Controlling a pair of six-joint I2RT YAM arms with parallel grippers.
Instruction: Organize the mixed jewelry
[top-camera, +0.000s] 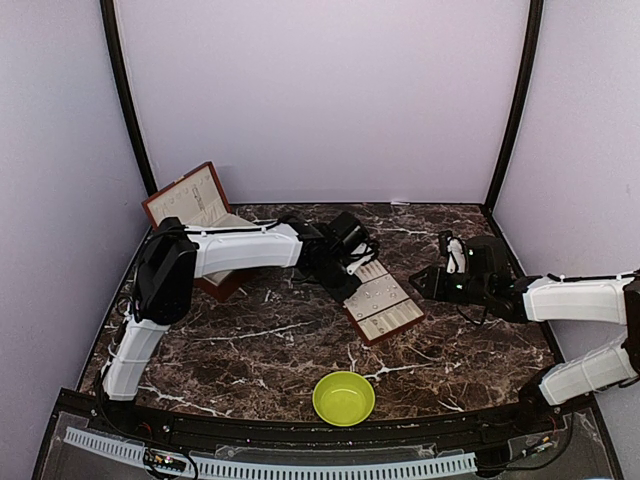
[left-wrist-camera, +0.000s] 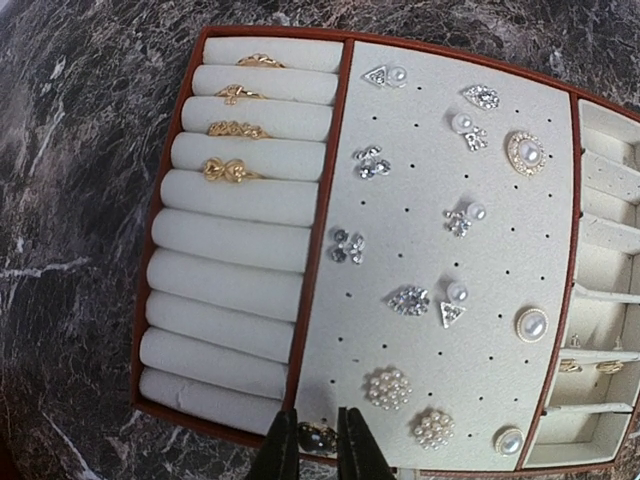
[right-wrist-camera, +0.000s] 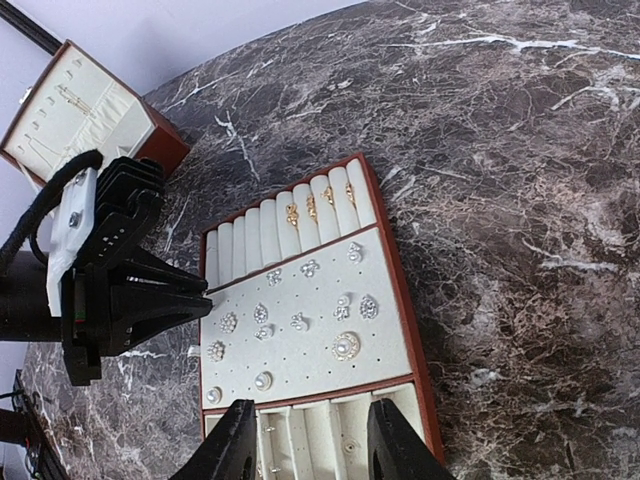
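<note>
The jewelry tray (top-camera: 378, 295) has a wooden rim, with ring rolls, an earring panel and small compartments. Several gold rings, among them a bow-shaped ring (left-wrist-camera: 228, 171), sit in the rolls at one end. Pearl and crystal earrings, such as a round pearl earring (left-wrist-camera: 525, 153), are spread over the panel. My left gripper is part open at the tray's edge, beside the panel's corner. A small shiny piece (left-wrist-camera: 317, 436) shows between its fingertips; whether they touch it is unclear. My right gripper stands open above the compartments, nothing between its fingers.
An open jewelry box (top-camera: 190, 200) with a raised lid stands at the back left, partly behind my left arm. A green bowl (top-camera: 343, 398) is at the front edge. Dark marble table (top-camera: 250, 340) lies around the tray.
</note>
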